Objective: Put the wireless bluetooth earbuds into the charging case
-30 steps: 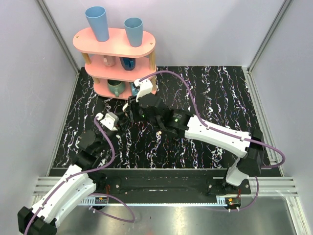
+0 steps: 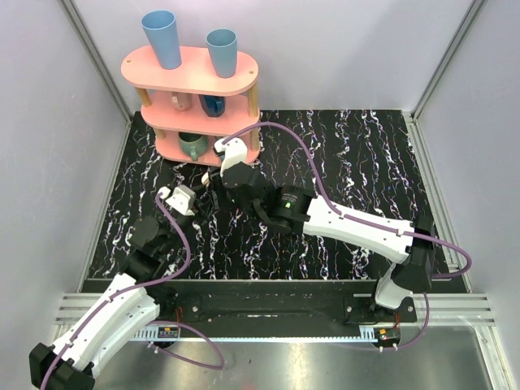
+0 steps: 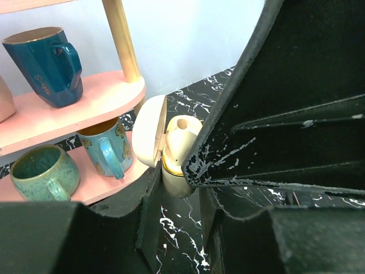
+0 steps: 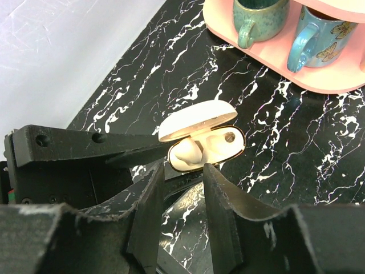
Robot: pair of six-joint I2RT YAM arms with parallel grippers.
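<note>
The white charging case [image 4: 217, 145] has its lid [image 4: 197, 117] raised. An earbud [image 4: 187, 151] sits in one well; the other well shows empty. My left gripper is shut on the case, which stands upright between its fingertips in the left wrist view. My right gripper hangs just before the case, its fingers slightly apart with nothing seen between them; in the left wrist view its dark body fills the upper right, beside the case. In the top view both grippers meet near the shelf's front.
A pink three-tier shelf [image 2: 190, 69] with mugs and cups stands at the back left, close behind the grippers. The black marble surface [image 2: 341, 162] is bare on the right. Walls bound the work area.
My right gripper and arm have shifted slightly down and left in the top view. The left arm looks unchanged.
</note>
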